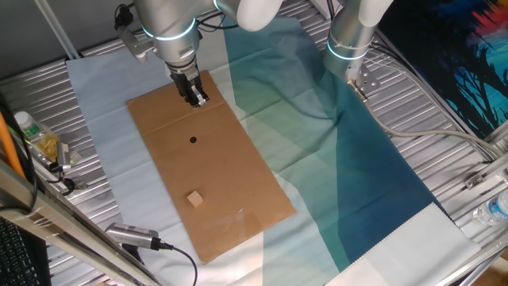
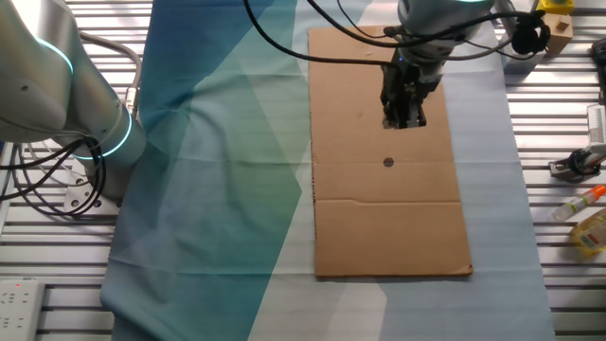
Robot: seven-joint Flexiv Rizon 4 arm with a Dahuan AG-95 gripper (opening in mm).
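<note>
A small light-brown block (image 1: 195,199) rests on the cardboard sheet (image 1: 238,171), toward its near end in the first exterior view. A round black spot (image 1: 193,140) marks the cardboard between that block and my gripper (image 1: 197,102). The gripper hangs over the far part of the sheet, its fingers close together, with nothing seen between them. In the second exterior view, the gripper (image 2: 404,125) appears just above the black spot (image 2: 388,162). No block shows in that view, where the arm covers part of the cardboard (image 2: 379,237).
A grey cylindrical device (image 1: 132,235) with a cable stands beside the sheet's near left corner. Bottles (image 1: 36,131) lie off the cloth on the left. To the right, the wrinkled blue-green cloth (image 1: 305,135) is clear up to the robot's base (image 1: 349,48).
</note>
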